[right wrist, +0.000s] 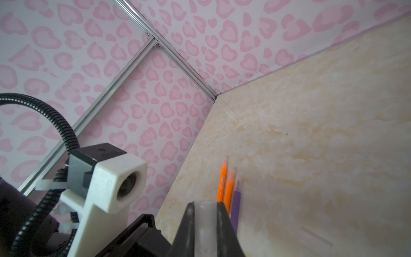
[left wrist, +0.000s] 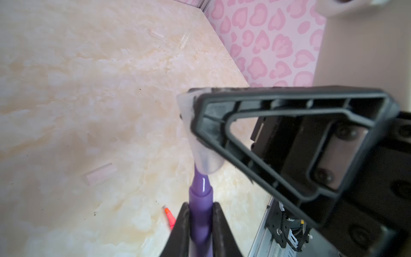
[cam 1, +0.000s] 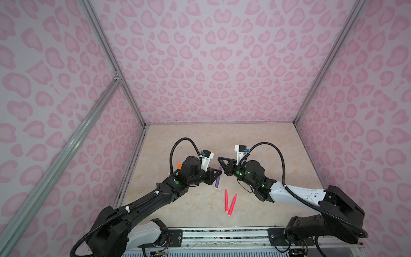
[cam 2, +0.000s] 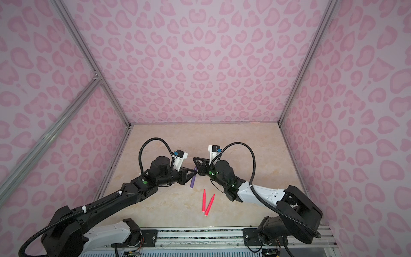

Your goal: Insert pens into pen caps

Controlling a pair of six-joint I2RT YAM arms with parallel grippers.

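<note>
In the left wrist view the purple pen (left wrist: 200, 214) stands upright, with my left gripper shut on its body. Its narrow tip goes up to the lower end of the translucent pen cap (left wrist: 203, 150); how far inside, I cannot tell. My right gripper has the cap between its fingers, which touch both sides of it in the right wrist view. Seen from above, the two grippers nearly meet, and the purple pen (cam 1: 217, 181) hangs below the left one.
Two pink pens (cam 1: 226, 200) lie in front of the grippers. Orange pens (right wrist: 221, 180) and a purple pen (right wrist: 235, 205) lie on the left side. A loose clear cap (left wrist: 101, 174) rests on the table. The far table area is clear.
</note>
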